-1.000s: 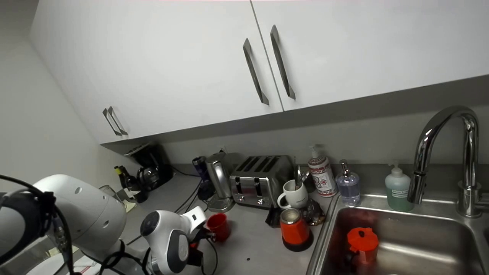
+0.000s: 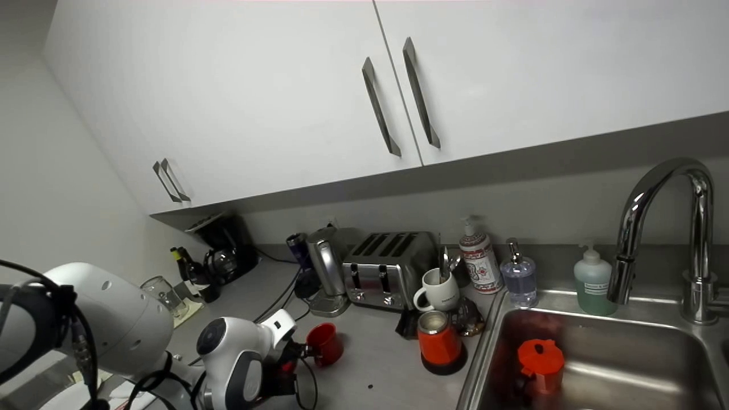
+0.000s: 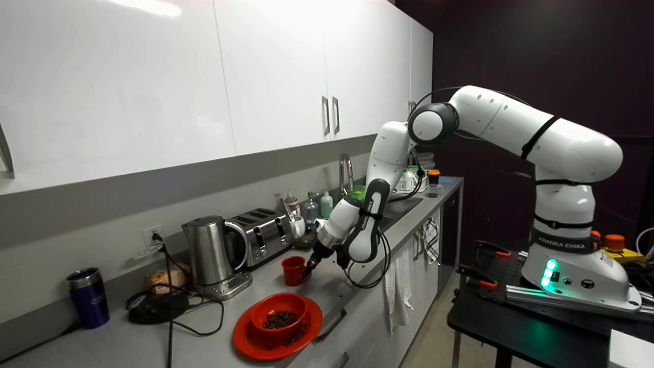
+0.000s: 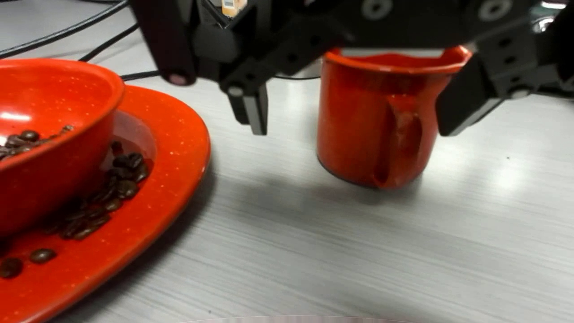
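A red enamel mug (image 4: 355, 124) stands upright on the grey counter, its handle (image 4: 403, 137) turned toward the wrist camera. My gripper is open in front of it. In the wrist view one fingertip (image 4: 255, 113) hangs over bare counter left of the mug, and the other overlaps the mug's right edge. Whether that one touches it I cannot tell. Exterior view 2 has the gripper (image 3: 308, 270) close by the red mug (image 3: 294, 271). From exterior view 1, the mug (image 2: 324, 345) shows just past the arm's wrist.
To the wrist view's left lies a red plate (image 4: 177, 140) carrying a red bowl (image 4: 54, 172), with coffee beans in both. A toaster (image 3: 260, 233) and kettle (image 3: 209, 251) line the wall. An orange moka pot base (image 2: 441, 341) stands near the sink (image 2: 615, 348).
In exterior view 1 the arm and gripper have shifted left and slightly down, leaving a little more room beside the mug. The mug has hardly moved, if at all.
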